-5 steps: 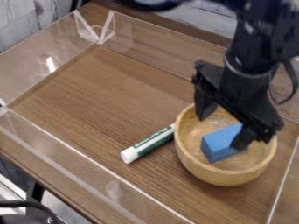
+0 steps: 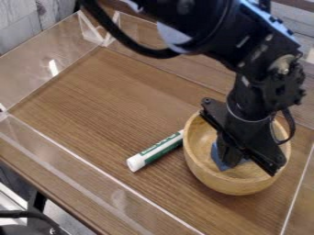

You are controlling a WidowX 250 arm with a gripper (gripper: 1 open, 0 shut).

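My black gripper [image 2: 241, 147] reaches down into a round wooden bowl [image 2: 240, 184] at the right. A blue block [image 2: 223, 156] in the bowl is mostly hidden behind the gripper, so whether the fingers touch it cannot be seen. A white-and-green cylindrical stick [image 2: 156, 151] lies left of the bowl.
The wooden table [image 2: 98, 110] is otherwise clear on the left and middle. Clear plastic panels run along its left and far edges. A black cable hangs at the lower left.
My gripper has come down and forward into the bowl, now covering much of the blue block, which was in plain view earlier.
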